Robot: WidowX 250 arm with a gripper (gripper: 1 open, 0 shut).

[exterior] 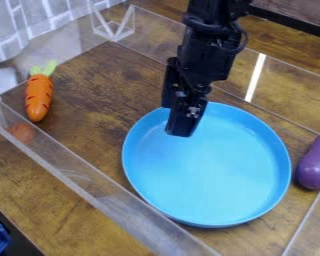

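The black robot arm reaches down from the top centre, and its gripper [183, 118] hangs open over the upper left part of a light blue plate [206, 170]. Nothing shows between its fingers. An orange carrot toy [39, 97] with a green top lies on the wooden table at the far left. A purple eggplant toy [312, 162] lies at the right edge, beside the plate.
Clear plastic walls [89, 190] border the wooden table along the left and bottom. Bare wood [103, 90] lies between the carrot and the plate, and more at the upper right. A dark blue object sits at the bottom left corner.
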